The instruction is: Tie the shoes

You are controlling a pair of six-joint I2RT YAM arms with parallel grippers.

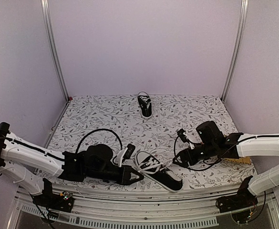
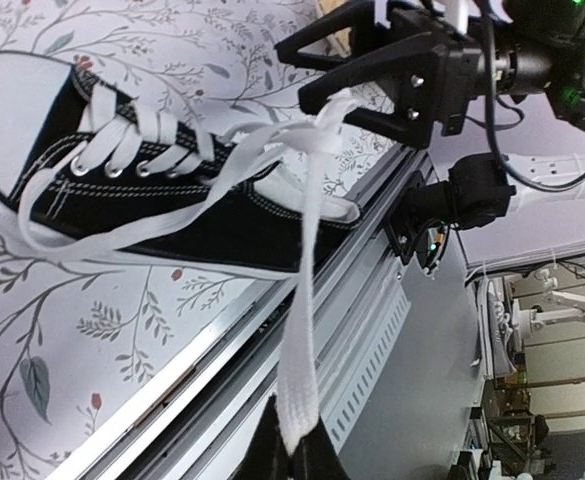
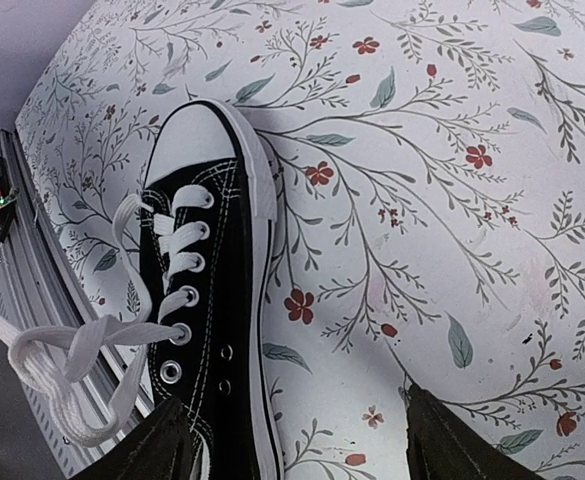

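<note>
The near black-and-white shoe (image 1: 161, 176) lies at the front of the table, toe to the upper left. My left gripper is shut on a white lace (image 2: 302, 320), which stretches taut away from its fingertips. Beyond that, the lace bunches into a loose loop or knot (image 2: 312, 135) at one finger of my right gripper. In the right wrist view the right gripper stands open, bare between its fingers, with the looped lace (image 3: 67, 365) left of them. Whether the lace encircles that finger I cannot tell.
A second black shoe (image 1: 144, 106) stands upright at the back of the table. Part of a woven tan object (image 1: 239, 161) shows behind the right arm. The patterned table (image 1: 96, 124) is clear at left and centre; a metal rail (image 1: 129, 193) runs along its front.
</note>
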